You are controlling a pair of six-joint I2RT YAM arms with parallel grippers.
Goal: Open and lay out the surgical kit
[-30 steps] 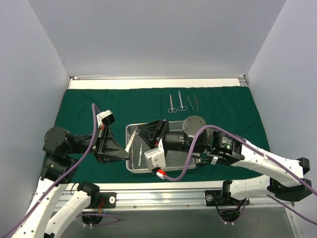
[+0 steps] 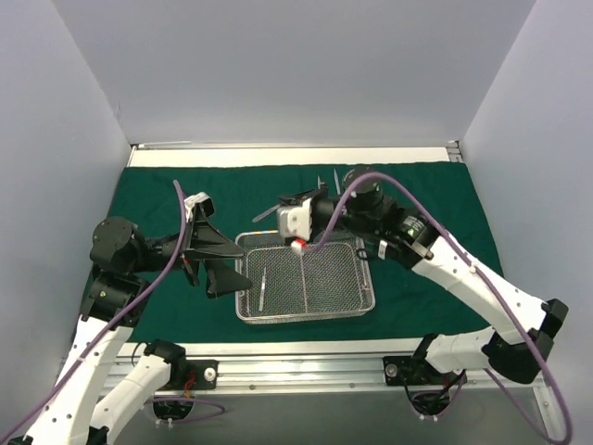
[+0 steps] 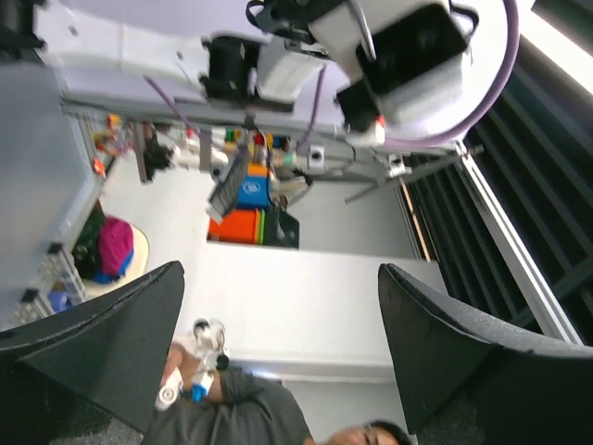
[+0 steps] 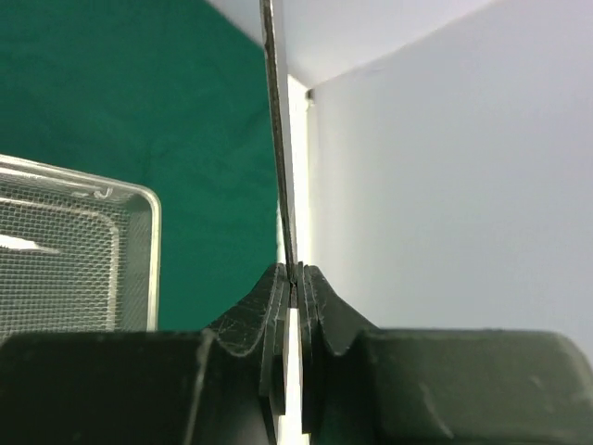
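Note:
My right gripper is shut on one end of a thin, flat metal instrument [image 4: 282, 148], which rises from the fingertips in the right wrist view. From above, the instrument [image 2: 265, 213] points left from the right gripper [image 2: 283, 204], over the far edge of the wire-mesh tray [image 2: 306, 319]. My left gripper [image 2: 246, 268] stands open over the tray's left side, and nothing lies between its wide-apart fingers [image 3: 120, 343] in the left wrist view. Another slim instrument [image 2: 262, 289] lies inside the tray.
A green cloth [image 2: 426, 297] covers the table, with bare room left and right of the tray. Beyond the right arm, tips of instruments [image 2: 337, 182] show; the arm hides the rest. Grey walls [image 2: 528, 185] close in the sides and back.
The right gripper shut on the instrument, and the left opened from it. The right arm has moved away from the left gripper, toward the back, carrying the instrument and covering the laid-out scissors.

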